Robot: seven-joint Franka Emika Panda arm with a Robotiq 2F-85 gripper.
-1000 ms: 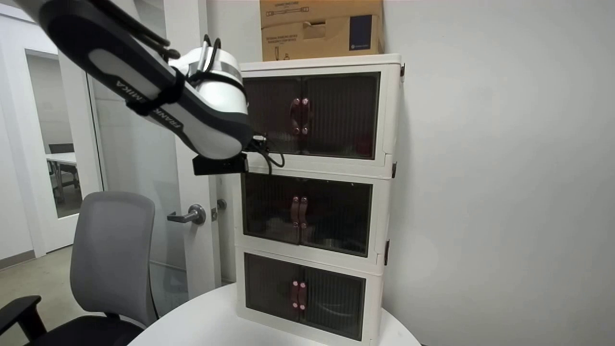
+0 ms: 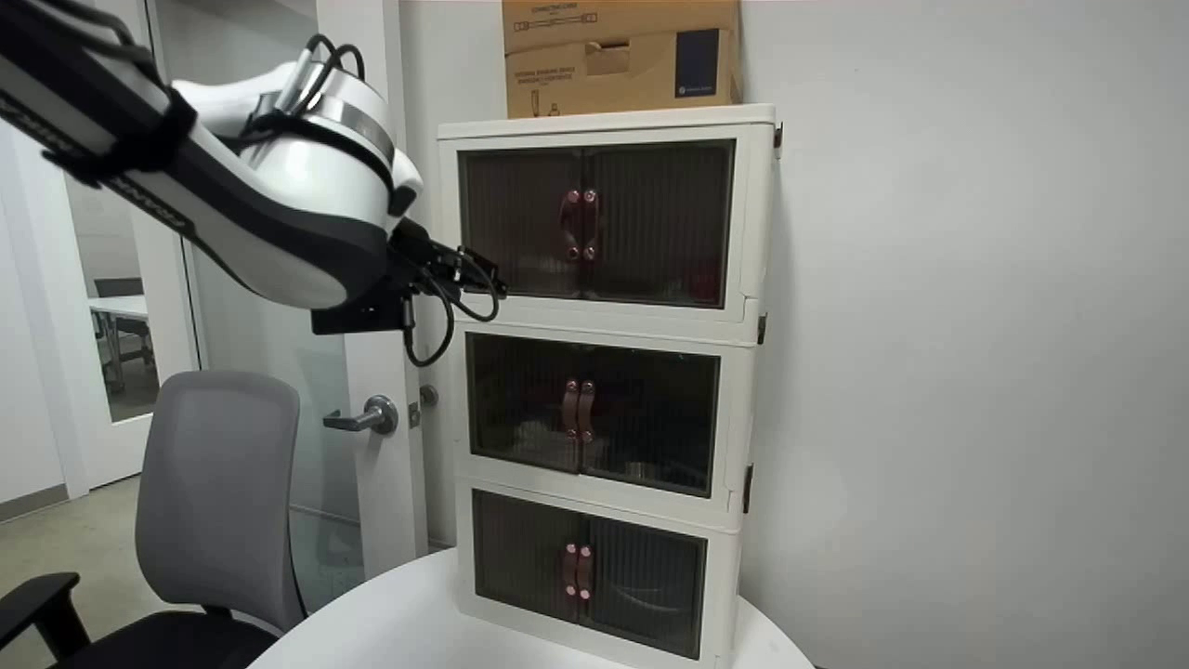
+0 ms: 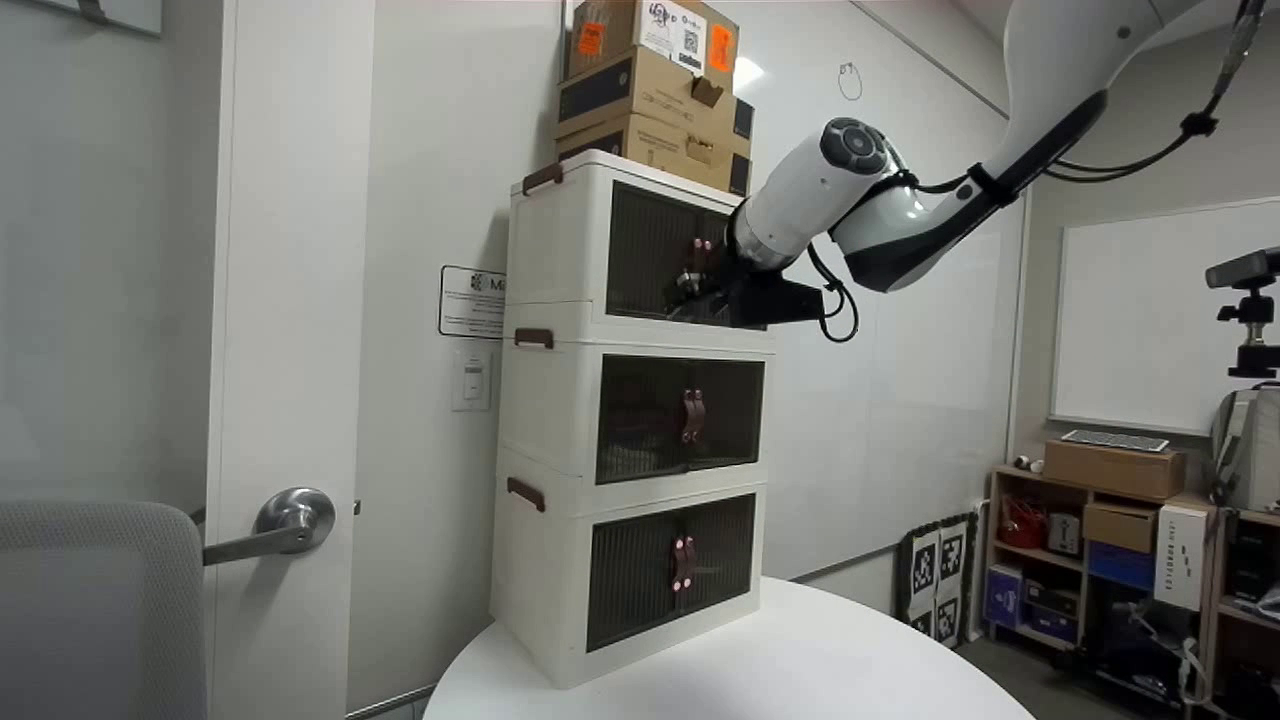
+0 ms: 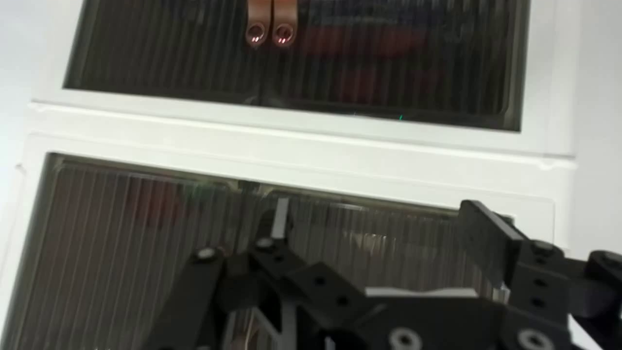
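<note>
A white cabinet (image 2: 610,318) of three stacked compartments has dark ribbed double doors, all closed. Brown handles (image 2: 581,225) sit in the middle of the top doors; similar pairs are on the middle doors (image 2: 646,413) and the bottom doors (image 2: 646,591). My gripper is open in the wrist view, its fingers (image 4: 488,239) wide apart with nothing between them. The middle doors' handles (image 4: 270,23) appear above it there, away from the fingers. In exterior view 1 the gripper (image 2: 496,284) is near the lower left of the top compartment; whether it touches cannot be told.
Cardboard boxes (image 3: 654,96) are stacked on the cabinet. It stands on a round white table (image 3: 840,648) with bare surface in front. A grey chair (image 2: 217,491) and a door handle (image 2: 368,416) are to the left in exterior view 1.
The arm and gripper have moved left in exterior view 1, uncovering more of the top left door. The cabinet and its doors look the same.
</note>
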